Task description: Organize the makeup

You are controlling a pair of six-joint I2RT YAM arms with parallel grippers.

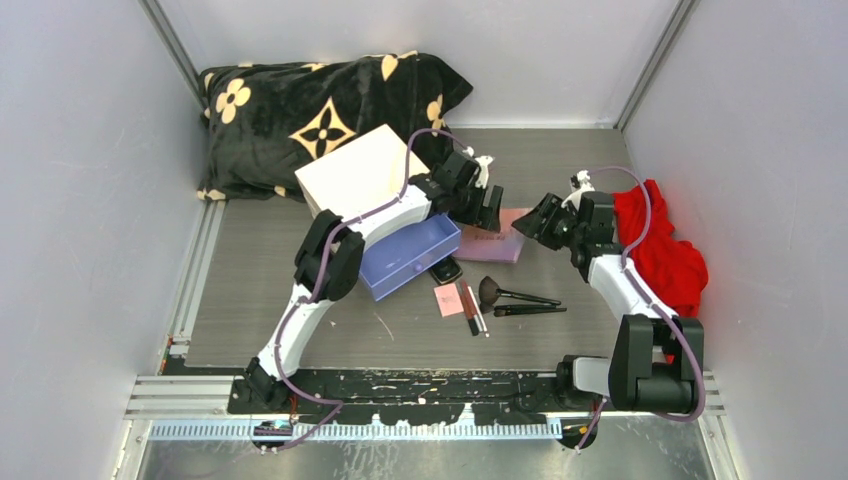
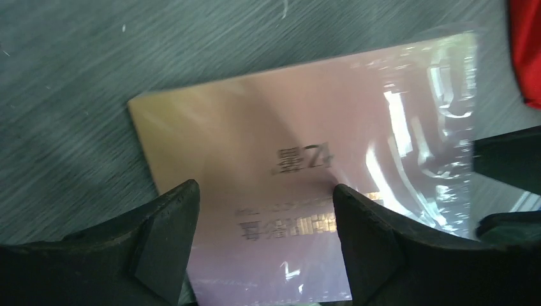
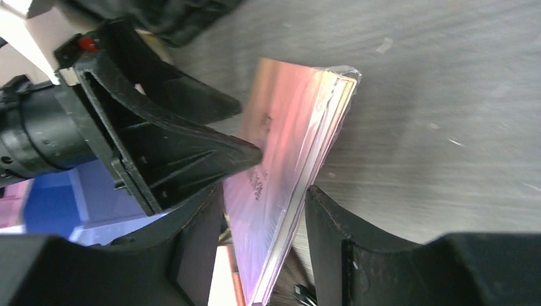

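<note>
A flat pink-lilac makeup palette (image 1: pixel 492 248) in clear film lies between my two grippers, right of the organizer's lavender drawer (image 1: pixel 405 258). In the left wrist view, my left gripper is open with its fingers apart over the palette's face (image 2: pixel 300 127). My right gripper has one finger on each side of the palette's near edge (image 3: pixel 306 166); whether it is clamped cannot be told. From the right wrist view, the palette looks tilted. The drawer is pulled out of the cream organizer (image 1: pixel 362 172), and my left arm crosses over both.
Several brushes (image 1: pixel 525 298), slim pencils (image 1: pixel 472 308), a pink square (image 1: pixel 449 300) and a black compact (image 1: pixel 446 270) lie in front of the palette. Behind the organizer rests a dark patterned cushion (image 1: pixel 300 120); red cloth (image 1: pixel 660 250) lies at the right. Table front left is clear.
</note>
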